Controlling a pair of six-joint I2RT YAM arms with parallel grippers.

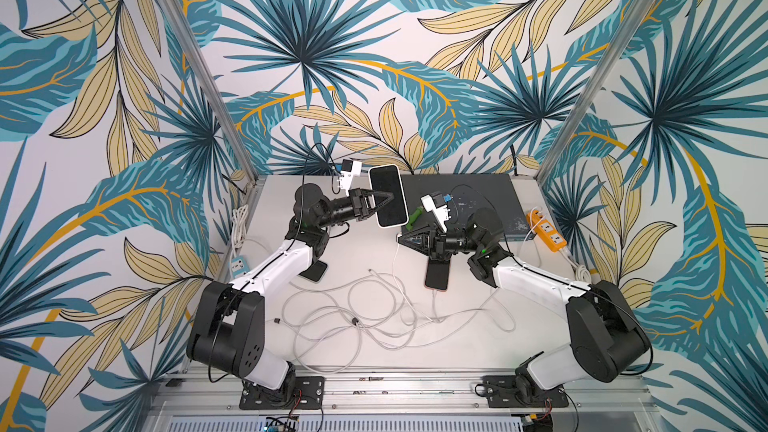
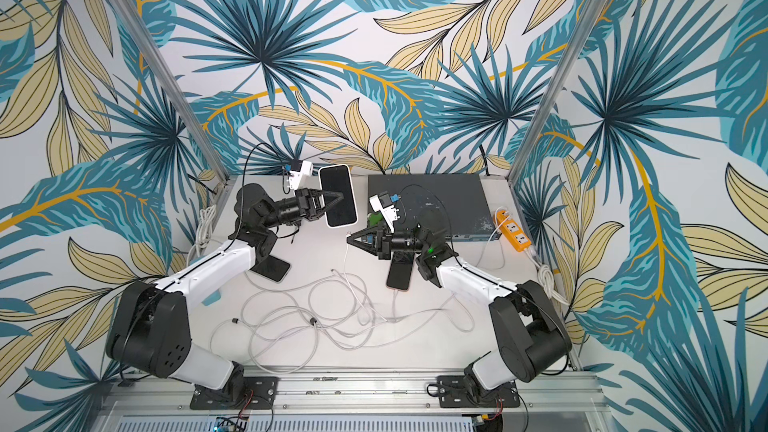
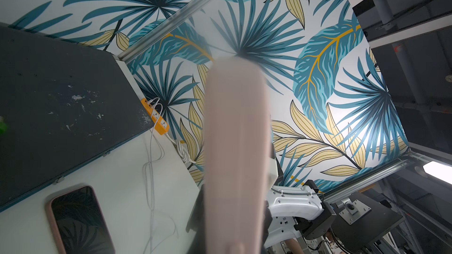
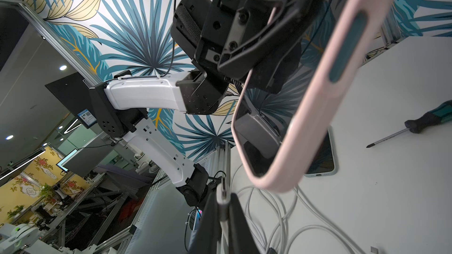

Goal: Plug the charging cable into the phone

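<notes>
My left gripper is shut on a phone in a pale pink case, held raised and tilted. In the left wrist view the case's edge is blurred and hides most of that gripper. My right gripper is shut on the white charging cable plug, whose tip sticks out past the dark fingers. From above, the right fingertips are just below the phone's lower end. The right wrist view shows a gap between plug and phone. The phone's port is hidden from every view.
Beneath the right arm lies another phone; a dark phone is by the left arm. Loose white cables cover the front table. A green screwdriver, a dark grey box and an orange power strip lie farther back.
</notes>
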